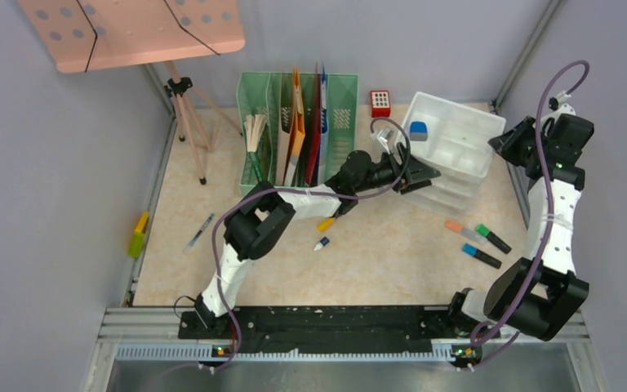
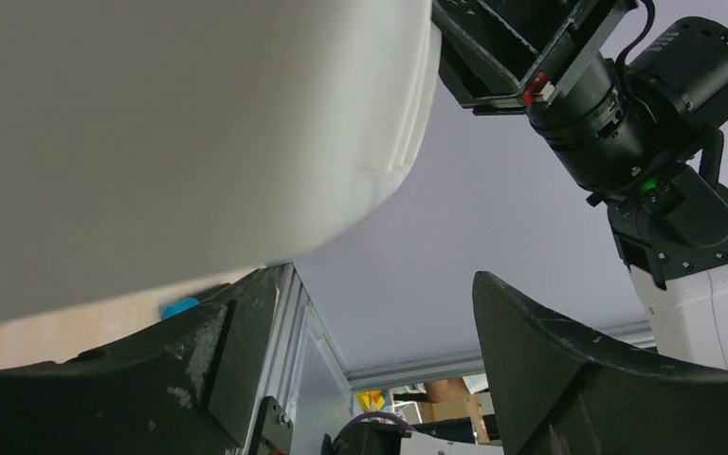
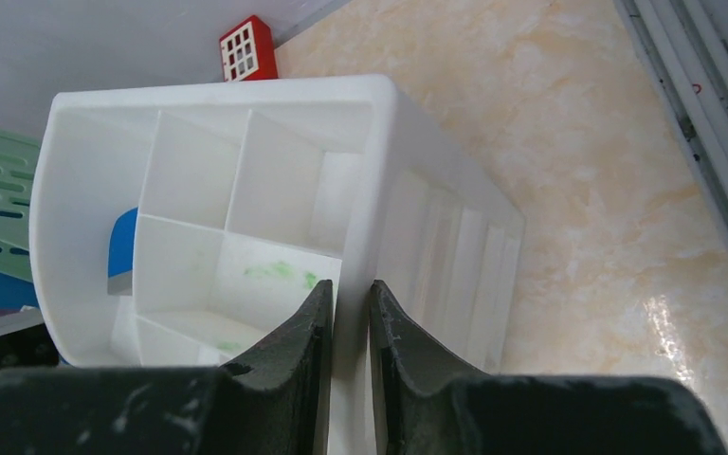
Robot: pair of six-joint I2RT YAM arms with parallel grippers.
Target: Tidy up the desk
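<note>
A white organizer [image 1: 459, 135] with divided compartments sits tilted at the right rear of the desk, with a blue object [image 1: 418, 131] inside. My right gripper is shut on the organizer's wall [image 3: 349, 322]. Against the organizer's left front, my left gripper [image 1: 426, 173] has its fingers [image 2: 232, 360] well apart, and nothing shows between them in the left wrist view. Loose on the desk are orange [image 1: 465, 231], green [image 1: 494, 238] and blue [image 1: 482, 256] markers, a small blue-and-white item [image 1: 321, 243], a yellow item [image 1: 326, 223] and a pen [image 1: 199, 230].
A green rack [image 1: 343, 139] with upright folders and a bundle of sticks stands at the back. Near it are a red calculator-like block [image 1: 380, 104] and a tripod [image 1: 192, 135]. A yellow-green object [image 1: 138, 235] lies at the left edge. The front middle is bare.
</note>
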